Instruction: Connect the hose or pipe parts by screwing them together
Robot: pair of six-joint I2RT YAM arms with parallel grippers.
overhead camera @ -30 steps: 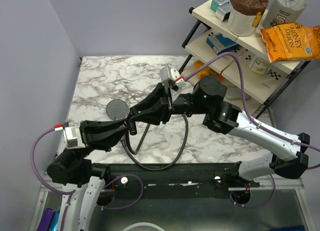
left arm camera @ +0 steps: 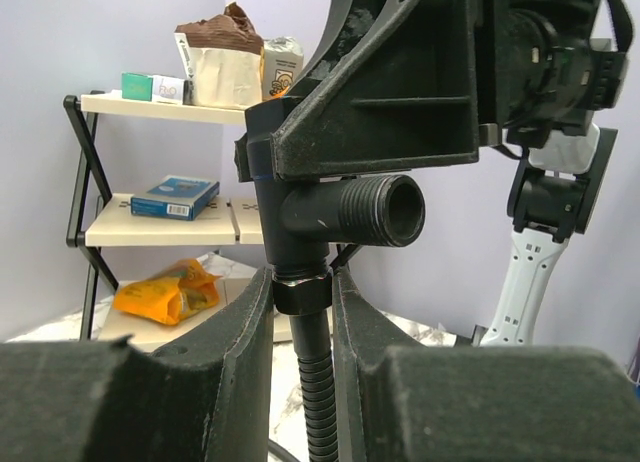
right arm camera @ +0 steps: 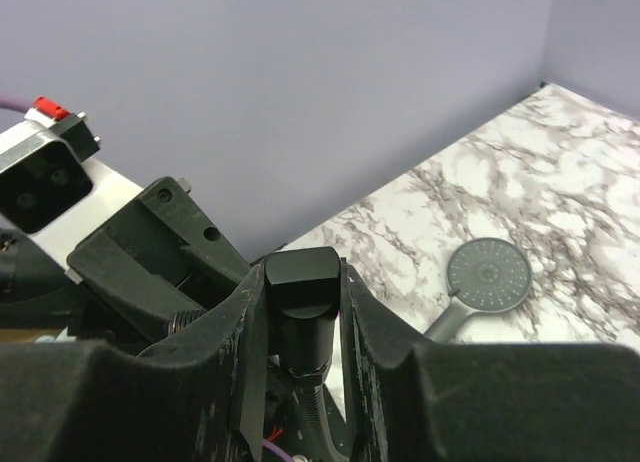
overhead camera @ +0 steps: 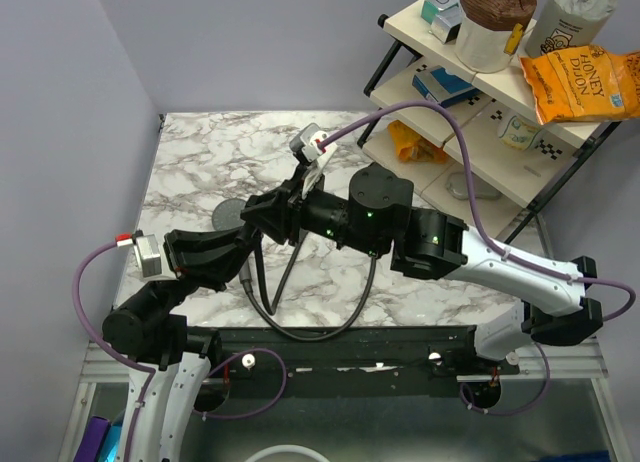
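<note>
A black hose fitting (left arm camera: 352, 211) with a threaded side outlet stands upright between the grippers, a ribbed hose hanging below it. My left gripper is closed round the collar where hose meets fitting; my right gripper grips the fitting's top from above. In the top view the two grippers meet over the hose (overhead camera: 350, 312), which loops down across the marble. The grey shower head (right arm camera: 490, 274) lies flat on the counter behind them, its handle leading toward the grippers.
A tiered shelf (overhead camera: 430, 122) with bags, boxes and tubs fills the back right. The counter (overhead camera: 190, 147) is bare at the back left. Walls bound the left and back, and a dark basin lies along the front.
In the top view my right gripper and arm have shifted left and turned slightly. The left arm has moved slightly toward the back, the two grippers staying together.
</note>
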